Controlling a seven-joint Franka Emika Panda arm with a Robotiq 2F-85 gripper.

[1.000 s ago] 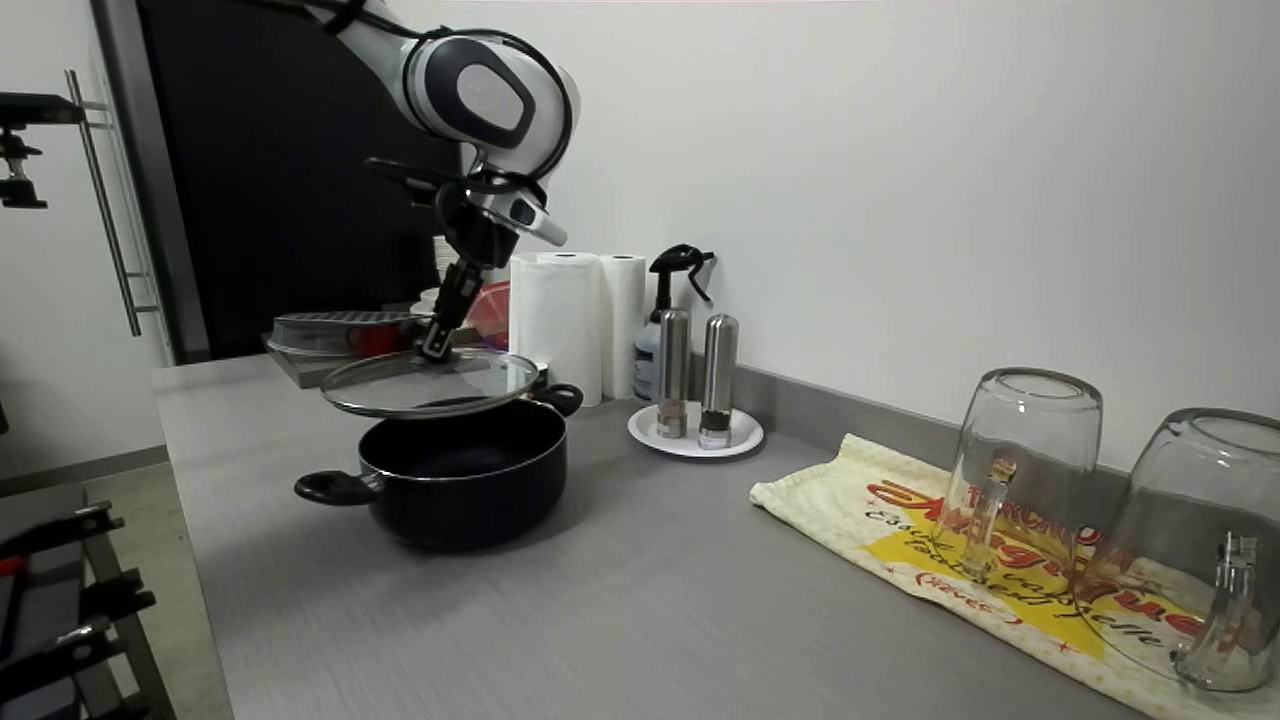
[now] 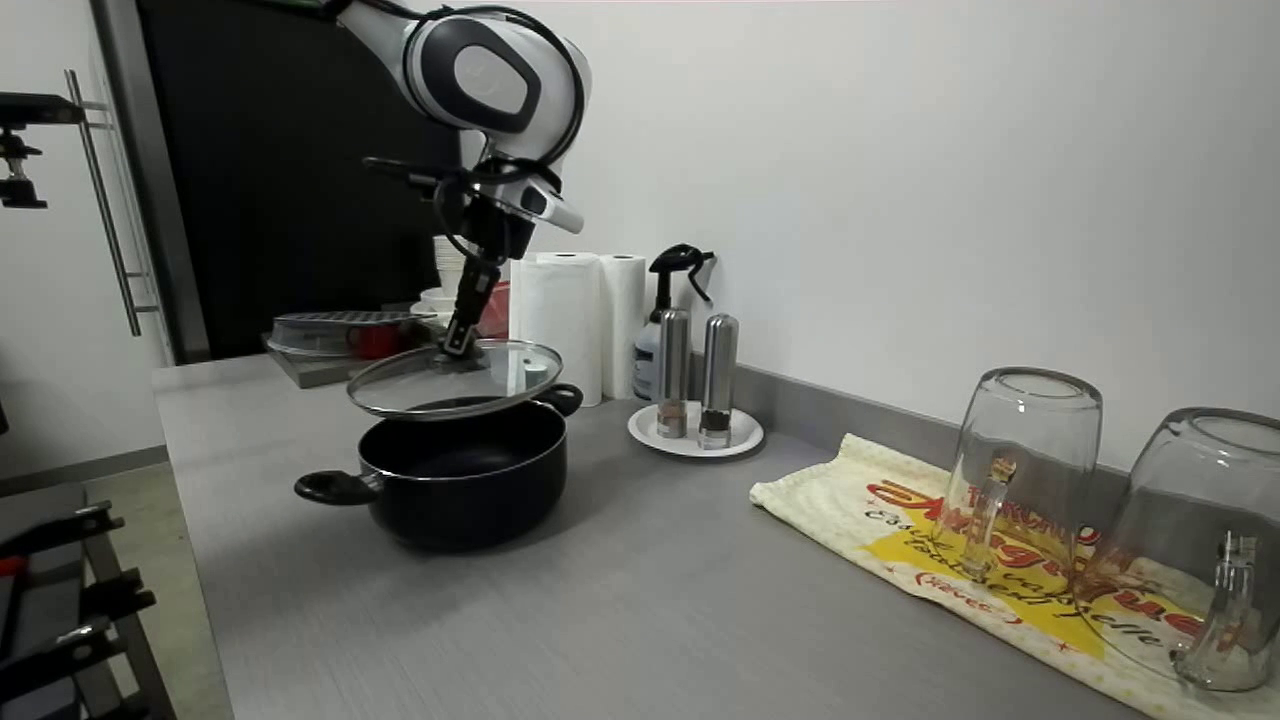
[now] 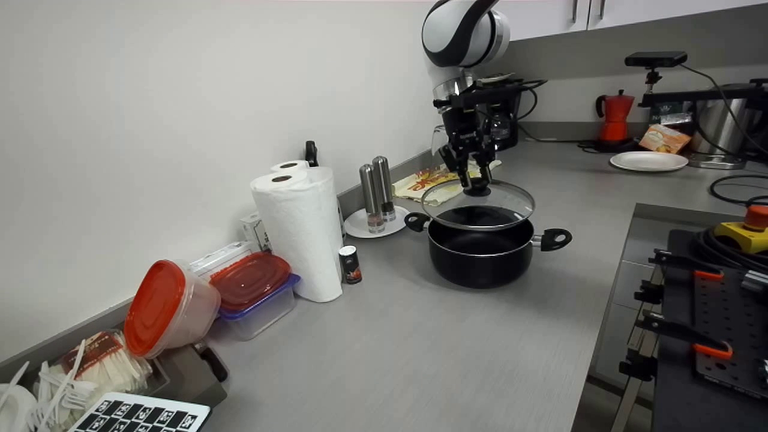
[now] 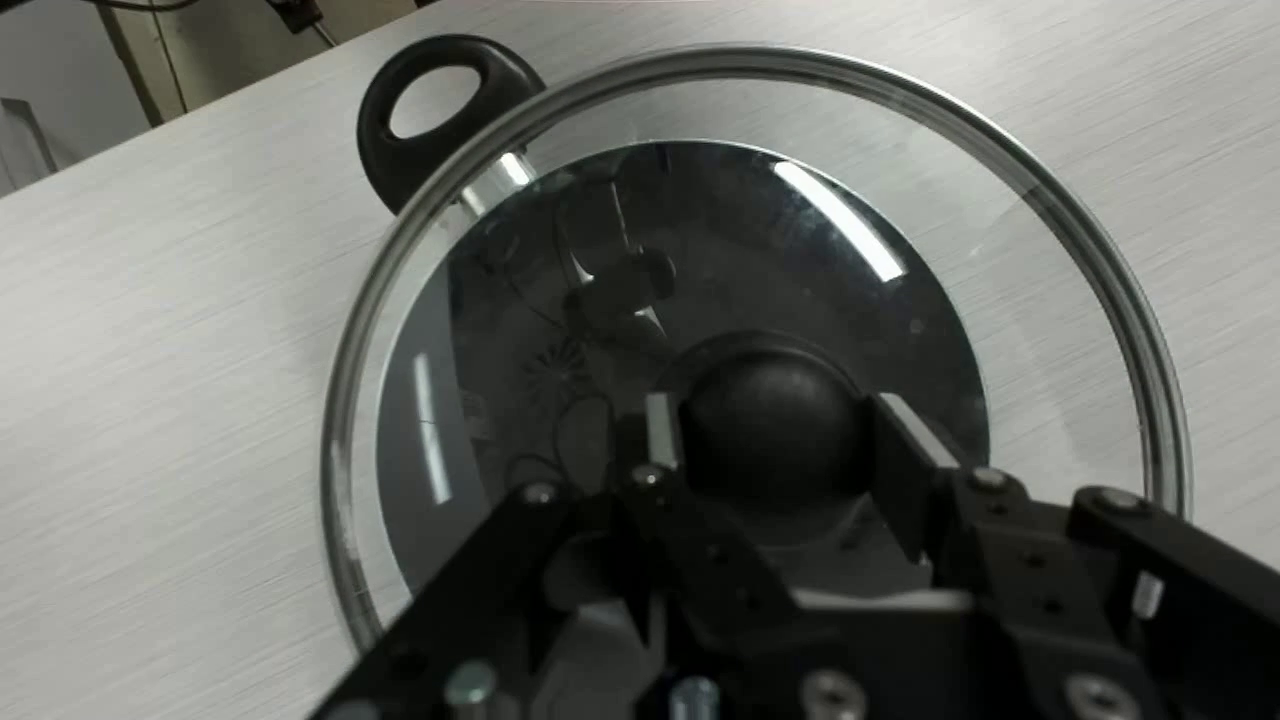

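Observation:
My gripper is shut on the round black knob [image 4: 768, 414] of a glass lid with a steel rim [image 4: 1170, 408]. In exterior view 1 the lid [image 2: 396, 386] hangs tilted above a black two-handled pot [image 2: 468, 498], offset toward its far side, and the pot's dark inside shows beneath it. Exterior view 2 has the lid [image 3: 446, 215] over the pot [image 3: 479, 266], with a gap between lid and rim at the front. The pot stands on the grey counter. In the wrist view one pot handle [image 4: 384, 144] sticks out past the lid's edge.
Paper towel rolls [image 3: 299, 230], a small dark shaker [image 3: 350, 265] and a white plate [image 2: 753, 434] with two steel mills [image 2: 717, 372] stand along the wall. Glass mugs [image 2: 1026, 480] rest upside down on a printed towel [image 2: 840, 492]. The counter before the pot is clear.
In exterior view 1, my gripper and the lid have moved to the right and slightly up, so the lid overlaps more of the pot's opening. The pot has not moved.

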